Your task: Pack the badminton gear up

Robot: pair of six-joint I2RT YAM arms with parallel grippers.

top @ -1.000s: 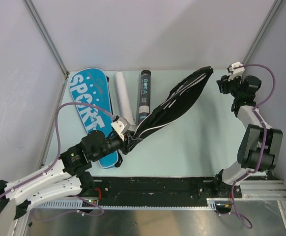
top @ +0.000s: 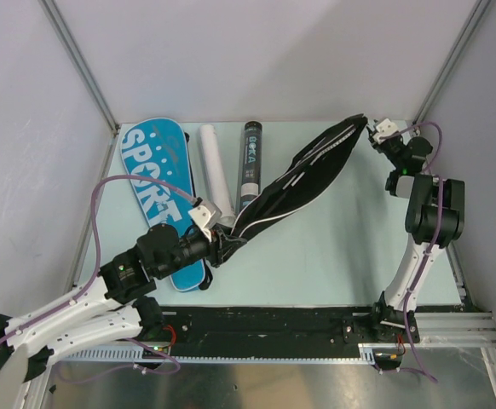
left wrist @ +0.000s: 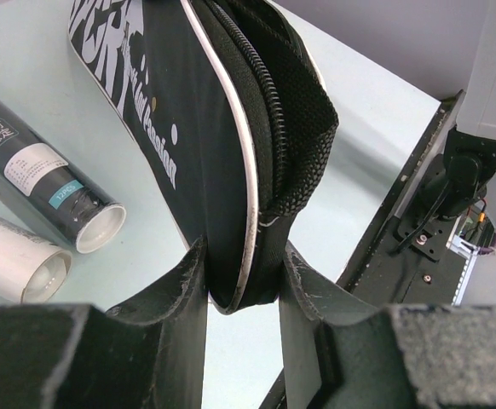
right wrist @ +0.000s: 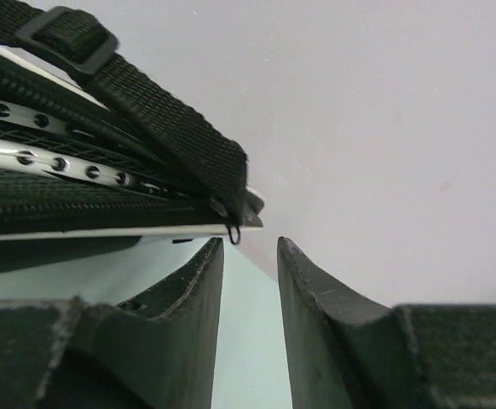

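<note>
A long black racket bag with white piping slants up across the table, its zip partly open at the far end. My left gripper is shut on the bag's lower end, which is pinched between its fingers. At the far upper tip of the bag, my right gripper stands part open. In the right wrist view the bag's black strap and tip lie just beyond the fingertips, with nothing between them. Inside the opening, a white racket frame with holes shows.
A blue bag marked SPORT lies at the left. Beside it are a white tube and a dark shuttlecock tube. The table is clear at the middle and right; walls stand behind and at both sides.
My right gripper has moved left, closer to the bag's upper tip. The left gripper and the bag have stayed almost where they were.
</note>
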